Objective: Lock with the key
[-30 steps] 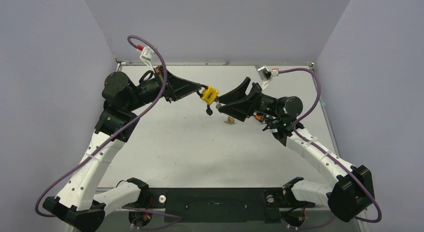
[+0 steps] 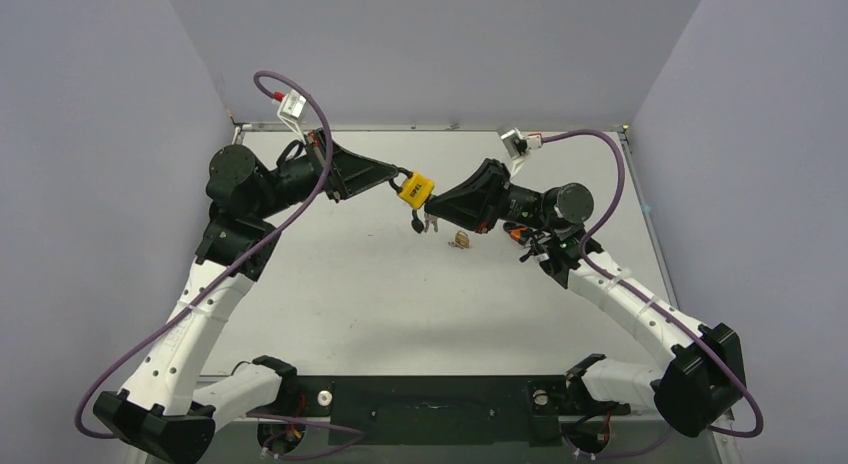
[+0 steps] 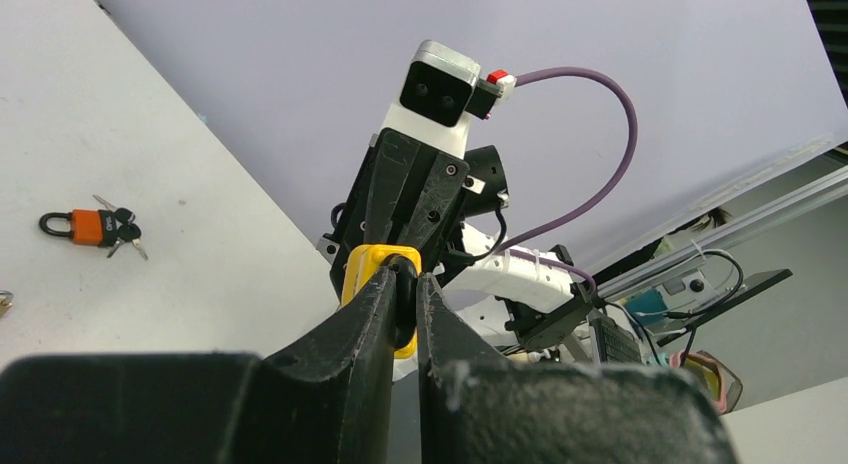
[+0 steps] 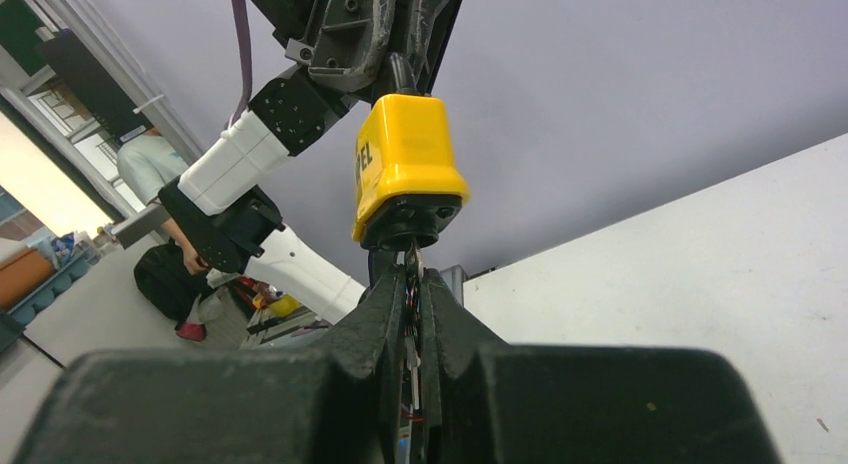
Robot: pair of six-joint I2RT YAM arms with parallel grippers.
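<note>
In the top view, the yellow padlock [image 2: 416, 191] hangs in the air between the two arms. My left gripper [image 2: 396, 175] is shut on its black shackle [image 3: 404, 284]. From the other side, my right gripper [image 2: 431, 206] is shut on the key [image 4: 414, 257] at the padlock's dark keyway end. The right wrist view shows only a sliver of key between the fingers and the lock; how deep the blade sits is hidden. Below the padlock dangle a black cap [image 2: 418, 224] and spare keys [image 2: 431, 223].
A small brass padlock [image 2: 461, 240] lies on the white table [image 2: 380, 314] below the right gripper. An orange padlock [image 3: 88, 227] with its keys lies farther right, partly covered by the right arm in the top view. Much of the table's left and front is bare.
My right gripper has gone from open to shut, its fingers coming together on the key. Its arm shifted slightly left. The left gripper keeps its hold, and the padlock has barely moved.
</note>
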